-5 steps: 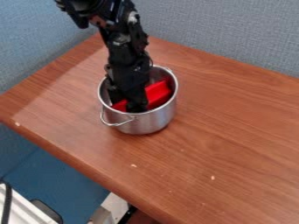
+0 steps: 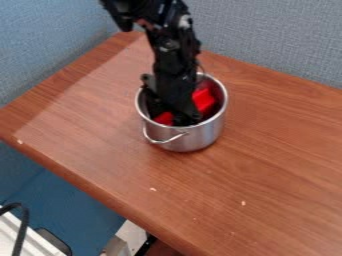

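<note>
A steel pot (image 2: 195, 136) with a wire handle stands on the wooden table (image 2: 241, 200). Inside it lies something red (image 2: 202, 97), showing at the right of my arm and low at the front. My black gripper (image 2: 175, 111) reaches down into the pot from above, its lower part among the red material. Whether it is open or shut, or holds anything, is hidden.
Grey-blue padded walls stand along the back and left. The table is clear to the right and front of the pot. Beyond the table's front-left edge, at lower left, are a white object (image 2: 11, 235) and some cables.
My arm and gripper have shifted to the right, and the pot has moved right with them, a short way across the table.
</note>
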